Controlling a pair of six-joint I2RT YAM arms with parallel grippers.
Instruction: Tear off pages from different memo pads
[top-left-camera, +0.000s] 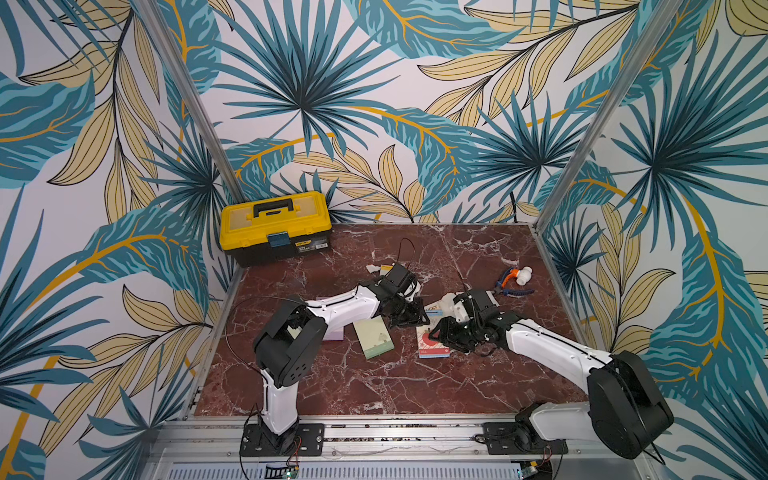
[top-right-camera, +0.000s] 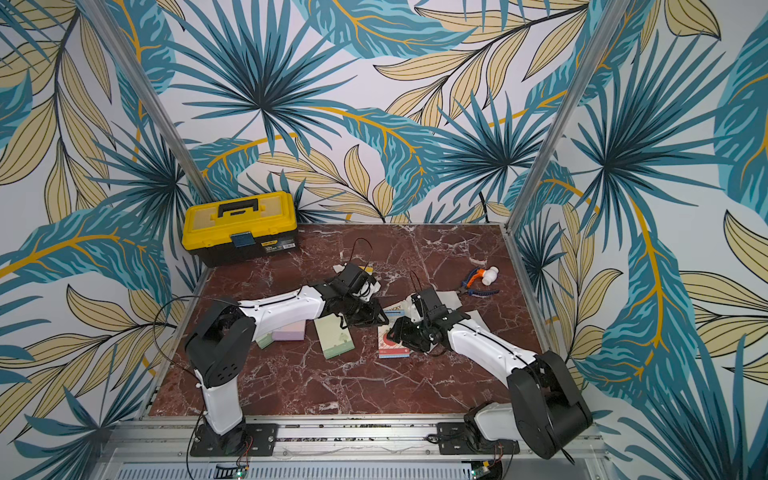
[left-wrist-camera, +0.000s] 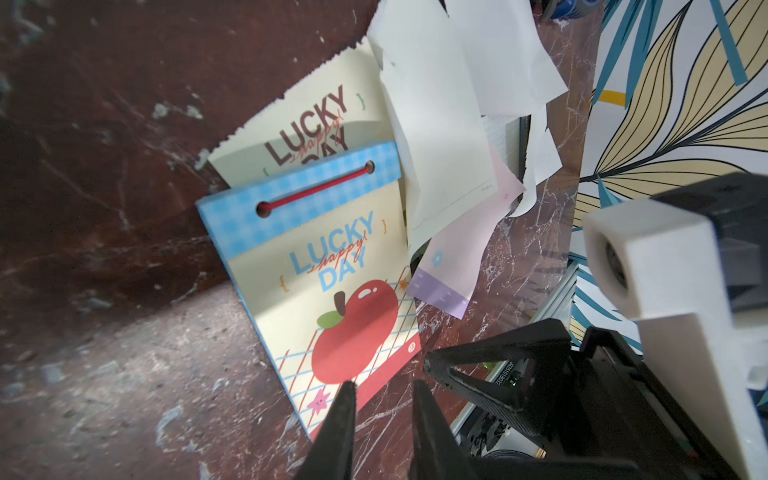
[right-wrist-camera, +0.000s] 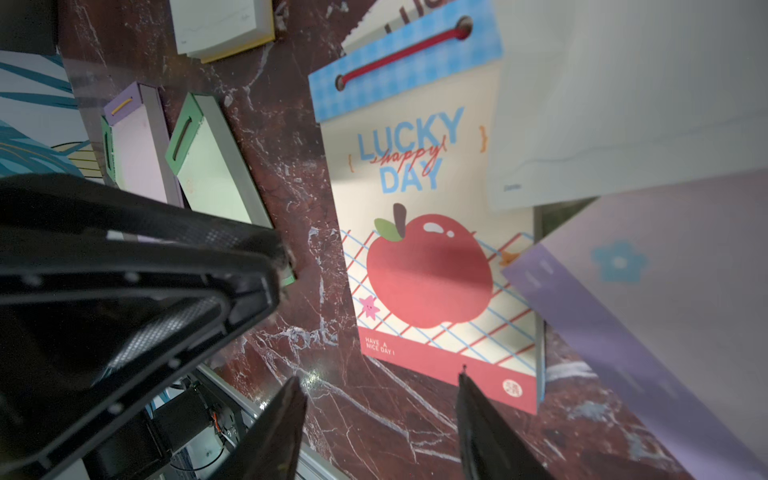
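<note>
The apple memo pad (right-wrist-camera: 429, 272), with a blue checked binding strip, lies flat between the arms. One loose "Lucky Day" page (left-wrist-camera: 308, 132) sticks out behind that strip. In the left wrist view, my left gripper has its fingers apart at the pad's lower corner, with nothing held. My right gripper also stands part open, fingertips spread below the pad's red bottom edge, empty. Torn white sheets (left-wrist-camera: 436, 120) and a pink-purple sheet (left-wrist-camera: 464, 248) overlap the pad's right side. A green memo pad (top-left-camera: 373, 337) and a purple memo pad (top-right-camera: 289, 330) lie to the left.
A yellow-lidded toolbox (top-left-camera: 276, 228) stands at the back left. Orange-handled pliers (top-left-camera: 509, 278) rest at the back right. Beyond the left arm is a small white pad (right-wrist-camera: 224, 28). The table's front strip is bare.
</note>
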